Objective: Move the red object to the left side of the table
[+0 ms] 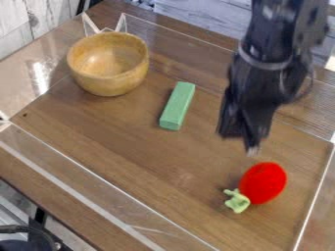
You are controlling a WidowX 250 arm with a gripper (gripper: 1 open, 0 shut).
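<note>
The red object (pixel 263 183), a rounded toy vegetable with a pale green stem (pixel 237 202), lies on the wooden table at the front right. Above and behind it hangs my gripper (pixel 237 137), dark and blurred. The red object is fully visible and clear of the fingers. Blur hides how far apart the fingers stand, though nothing shows held between them.
A wooden bowl (pixel 109 65) sits at the back left. Between the bowl and the gripper lies a green block (pixel 177 106). The table's left and front-left surface (pixel 112 147) is bare. Black cables show at the lower left corner, off the table.
</note>
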